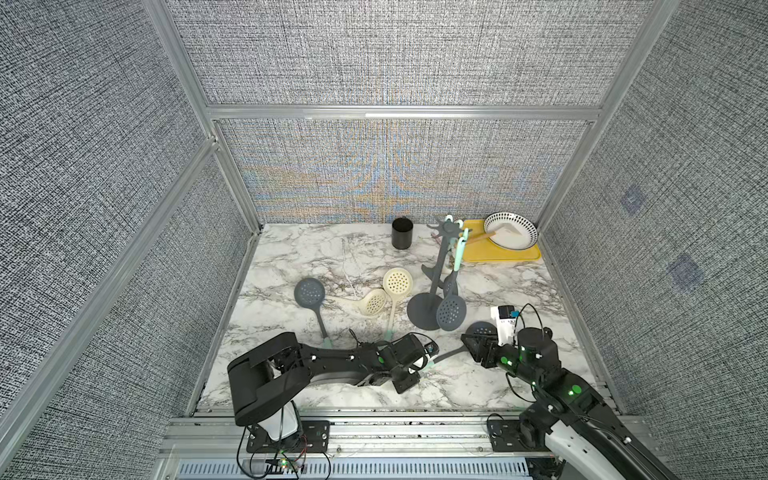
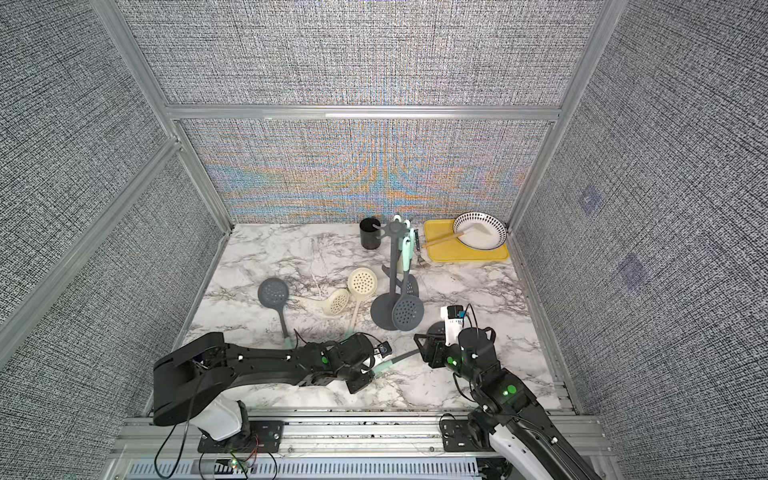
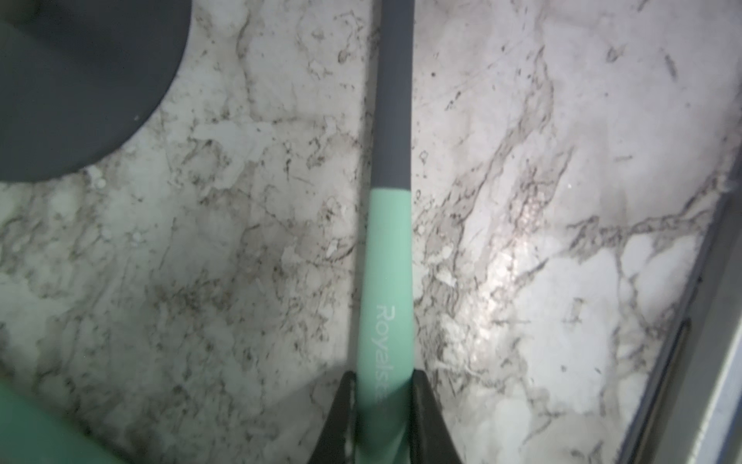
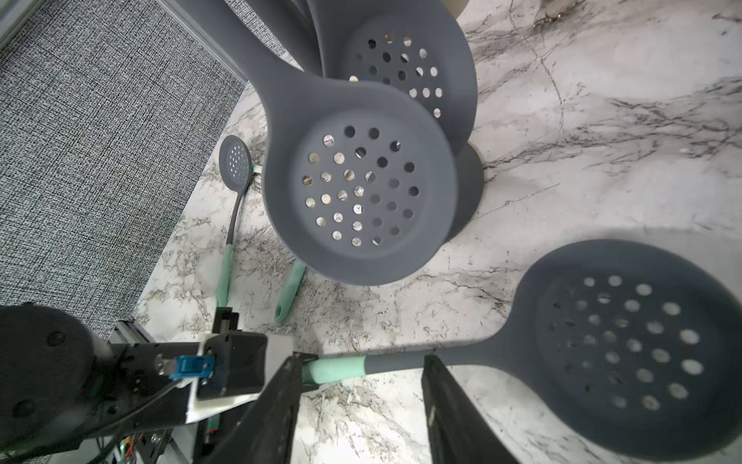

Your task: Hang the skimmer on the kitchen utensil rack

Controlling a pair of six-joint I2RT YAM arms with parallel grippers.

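Observation:
A grey skimmer with a mint handle lies flat near the front, its perforated head (image 4: 618,332) on the right and its handle (image 3: 386,270) running down into my left gripper, whose fingers stand at both sides of the mint grip, close against it; whether they clamp it is unclear. My right gripper is open above the skimmer near its head, with nothing between its fingers. The utensil rack (image 1: 423,318), with hanging skimmers (image 4: 359,178), stands just behind.
Other skimmers (image 1: 309,293) lie on the left and middle of the marble table. A black cup (image 1: 401,233) and a yellow tray (image 1: 500,256) with a plate (image 1: 509,220) are at the back. The metal front edge is close.

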